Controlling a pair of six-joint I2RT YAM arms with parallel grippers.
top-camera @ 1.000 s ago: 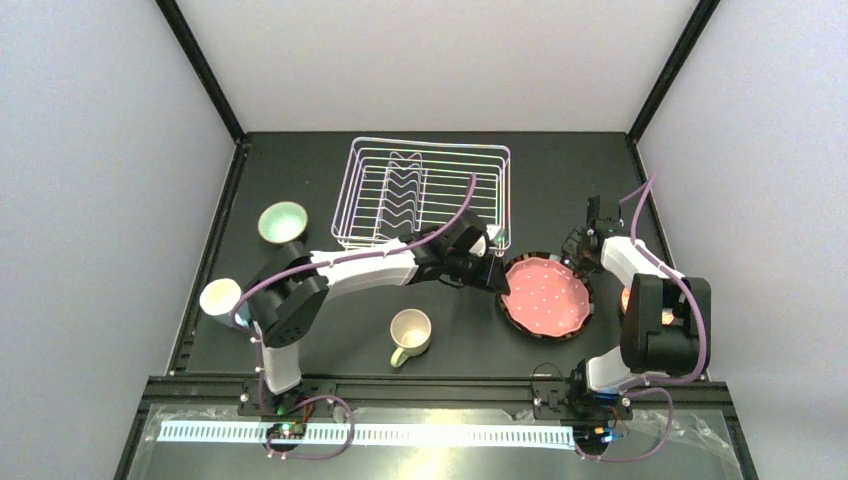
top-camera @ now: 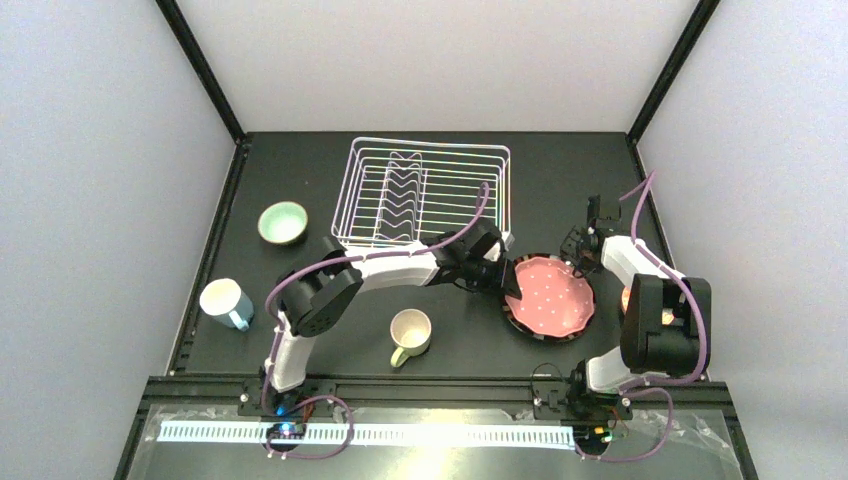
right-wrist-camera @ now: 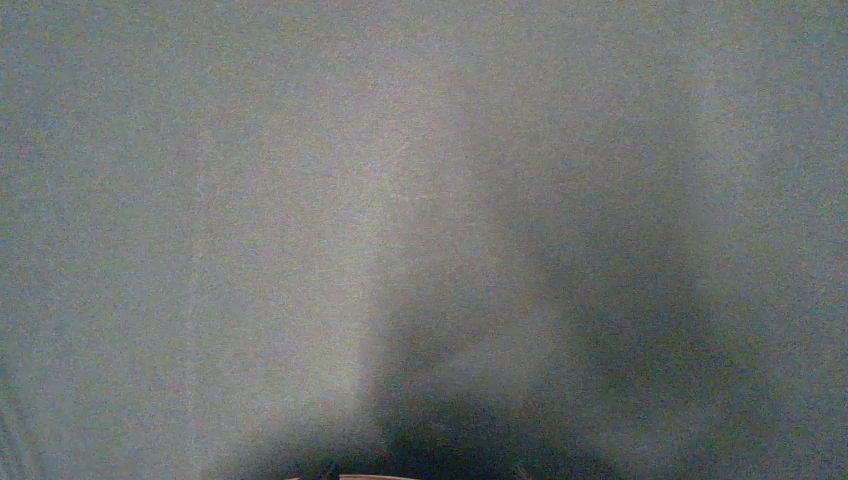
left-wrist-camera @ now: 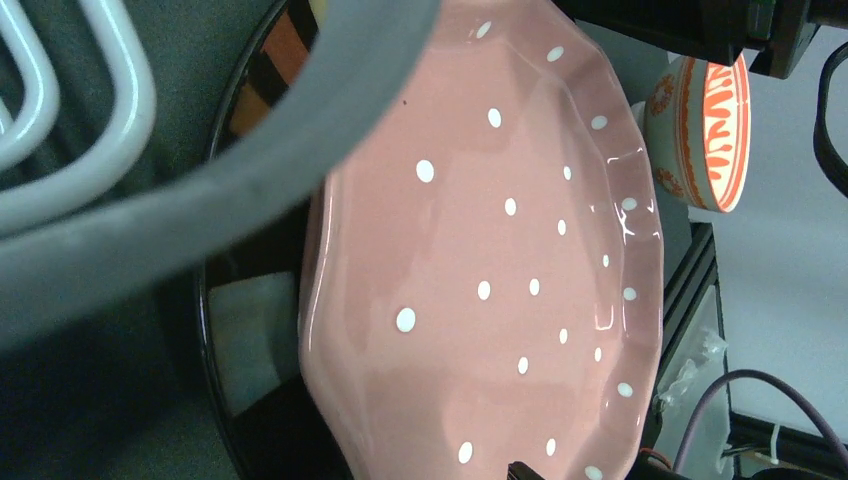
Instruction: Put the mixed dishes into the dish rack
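Observation:
A pink plate [top-camera: 551, 300] with white dots and a wavy rim rests on a larger black-patterned plate [top-camera: 512, 321], right of centre. At the stack's left edge, my left gripper [top-camera: 510, 288] is open, its tips at the pink rim; the left wrist view shows the pink plate [left-wrist-camera: 490, 250] close up. Near the stack's upper right edge my right gripper [top-camera: 573, 258] stands open, with nothing seen between its fingers. The white wire dish rack [top-camera: 352, 190] looks empty. A green bowl [top-camera: 283, 222], a blue mug [top-camera: 227, 302] and a cream mug [top-camera: 410, 333] stand on the table.
An orange-patterned bowl [left-wrist-camera: 700, 130] stands right of the plates, mostly under the right arm in the top view. My left arm [top-camera: 385, 270] stretches along the rack's front edge. Open table lies around the cream mug and at the back right.
My left arm has shifted right, its tips pushing further to the stack's left edge. Both plates sit slightly further right than before. The right arm has stayed still.

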